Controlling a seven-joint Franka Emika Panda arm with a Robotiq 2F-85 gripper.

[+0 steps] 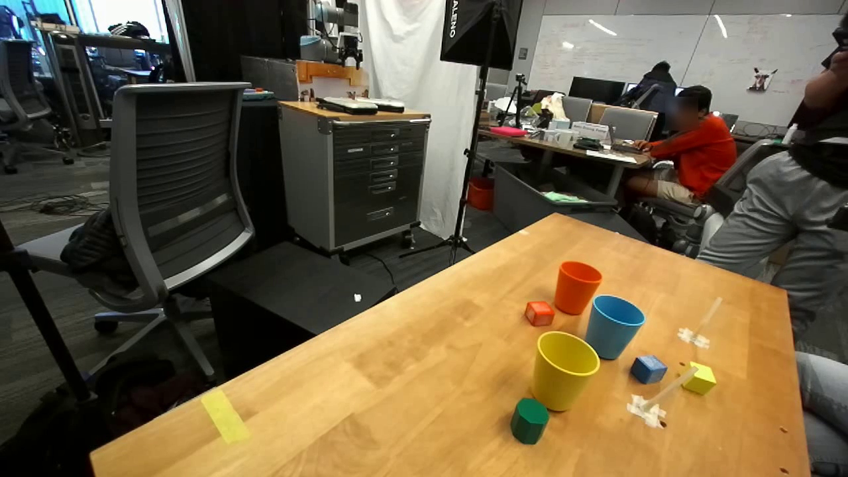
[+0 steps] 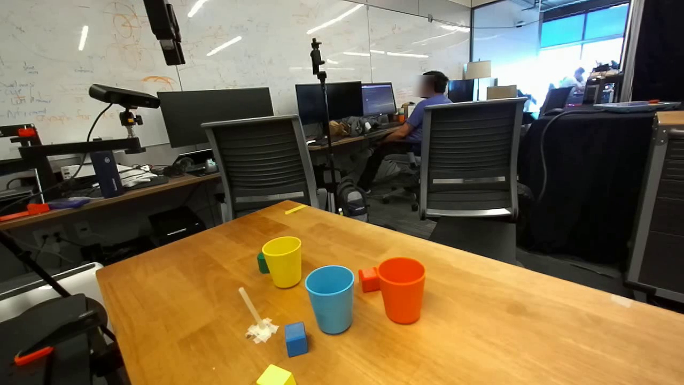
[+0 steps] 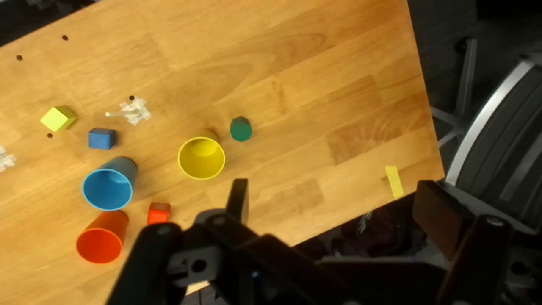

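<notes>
In the wrist view my gripper stands open with its fingers wide apart and no object between them. It hangs above the table, near one edge. Three upright cups are grouped together: yellow cup, blue cup and orange cup. Close to the yellow cup is a dark green block. A red-orange block lies beside the orange cup. The blue block rests near the blue cup, with a yellow block a little farther out. The cup interiors visible from above look empty.
Two thin sticks, one stick nearer and another stick farther, rise from taped spots on the table. Yellow tape marks one table edge. Much of the tabletop is bare. A person stands beyond the table.
</notes>
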